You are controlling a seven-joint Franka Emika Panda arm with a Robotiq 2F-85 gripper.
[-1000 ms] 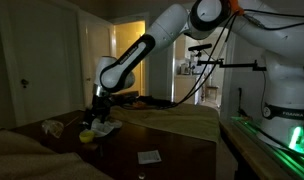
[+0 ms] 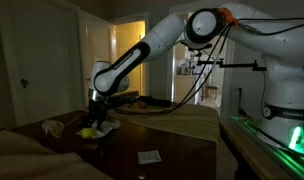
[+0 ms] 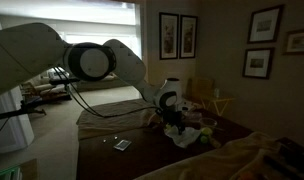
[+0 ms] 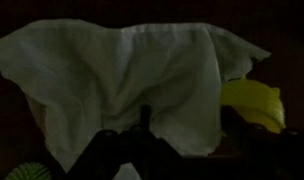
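A white cloth (image 4: 122,75) lies crumpled on the dark table, filling much of the wrist view; the cloth (image 3: 186,137) also shows below the arm in the second exterior view. Beside its right edge in the wrist view is a yellow rounded object (image 4: 254,98). The same yellow object (image 2: 87,132) appears at the arm's far end in the first exterior view. My gripper is over the cloth's near part, its dark fingers apart. Dim light hides whether any cloth is pinched or touched.
A green spiky item (image 4: 30,172) shows at the wrist view's lower left corner. A pale flat rectangle (image 2: 149,157) lies on the table nearer the first exterior camera, with bare dark surface around it. A light-coloured cover (image 2: 22,155) lies at the left.
The arm's end has come down toward the cloth and yellow object, moving slightly left in the first exterior view. The objects appear to stay where they were.
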